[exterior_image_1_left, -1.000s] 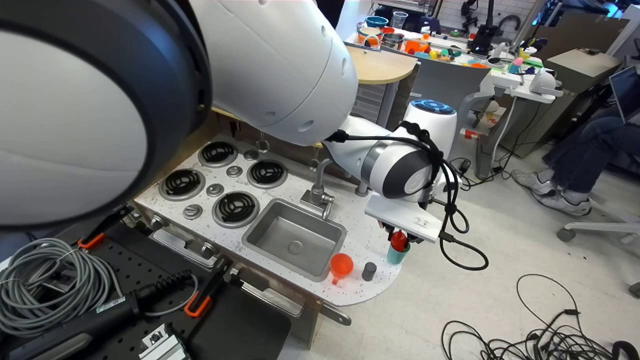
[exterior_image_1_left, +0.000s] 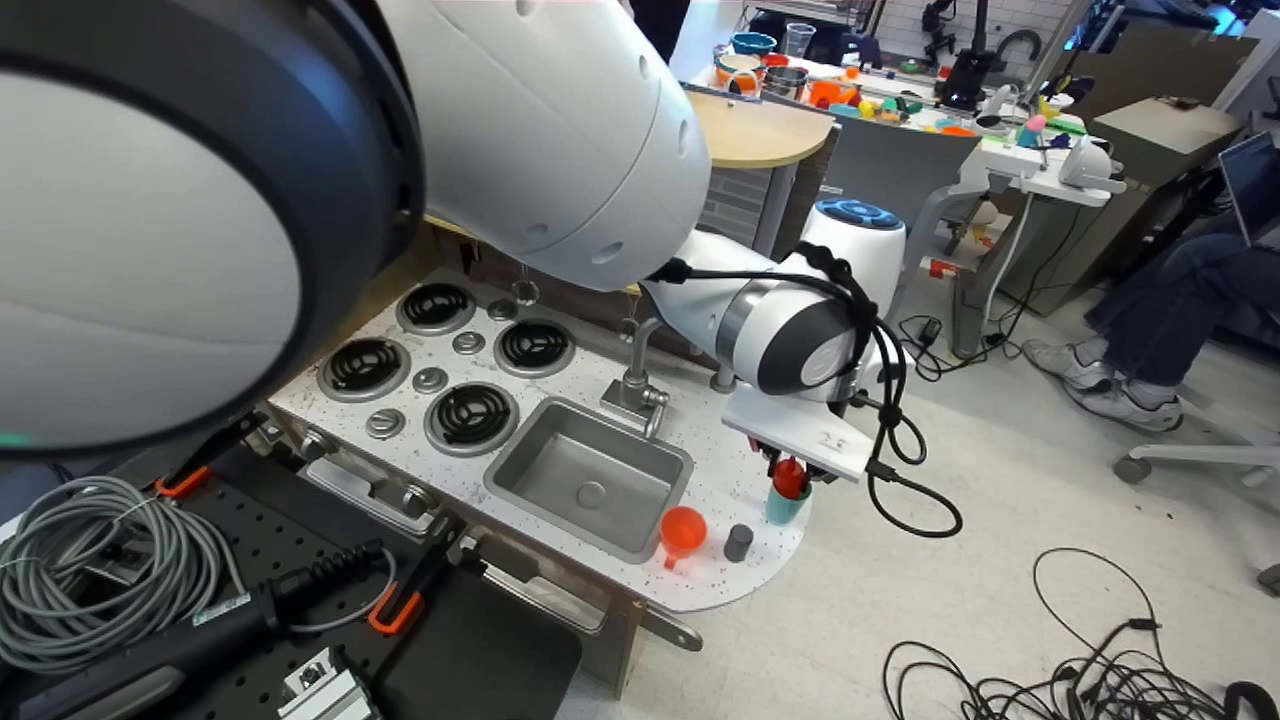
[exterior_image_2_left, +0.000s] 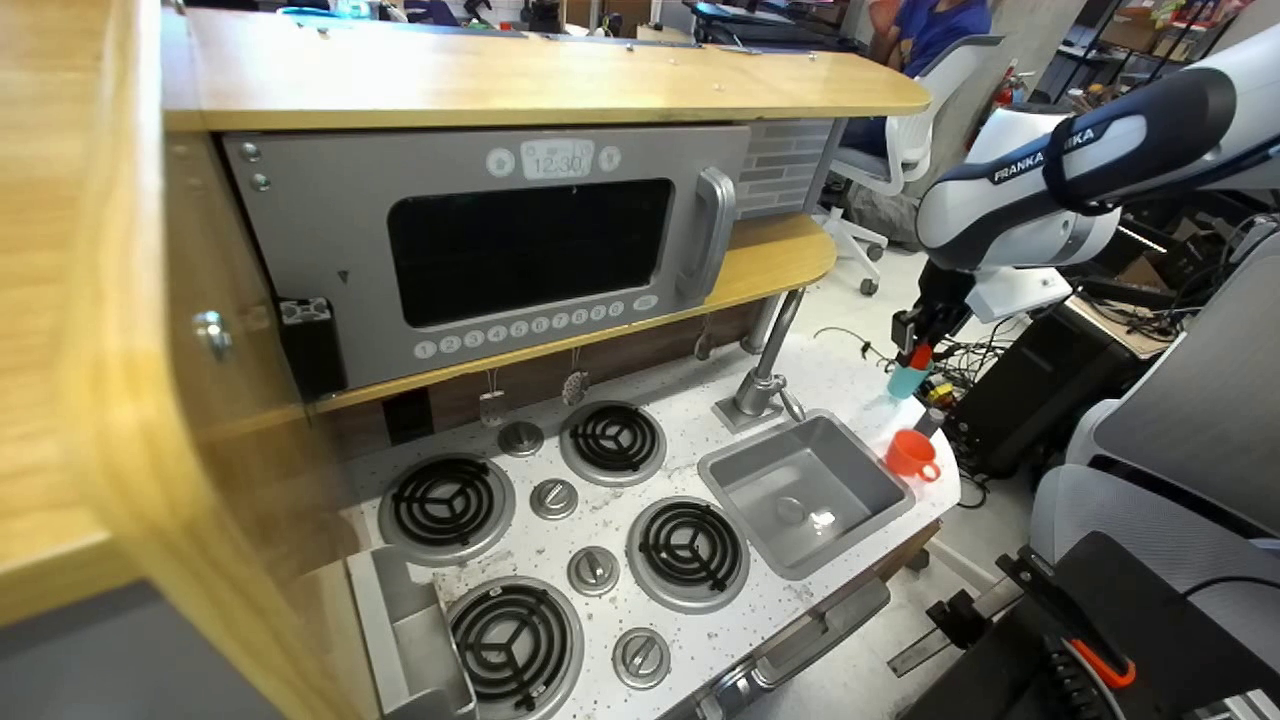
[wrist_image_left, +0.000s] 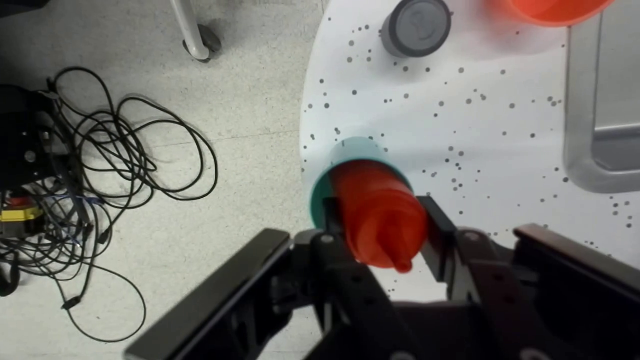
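Note:
A red bottle with a narrow nozzle (wrist_image_left: 384, 219) is pinched between the fingers of my gripper. Its lower part is down inside a teal cup (wrist_image_left: 360, 150), and the bottle leans within the rim. In exterior view 1 the teal cup (exterior_image_1_left: 785, 505) stands near the counter's rounded end, with the red bottle (exterior_image_1_left: 789, 478) rising out of it. Exterior view 2 shows the teal cup (exterior_image_2_left: 906, 382) below my gripper (exterior_image_2_left: 919, 342), the bottle partly covered by the fingers. How deep the bottle reaches cannot be seen.
A grey cylinder (wrist_image_left: 417, 28) and an orange cup (exterior_image_1_left: 683, 530) stand near the sink (exterior_image_1_left: 588, 480). Beyond the counter's rounded edge lies open floor with cables (wrist_image_left: 129, 138). The faucet (exterior_image_2_left: 768, 378) rises behind the sink.
My gripper, the red bottle and the teal cup have shifted slightly left in exterior view 1. The orange cup and grey cylinder have stayed in place.

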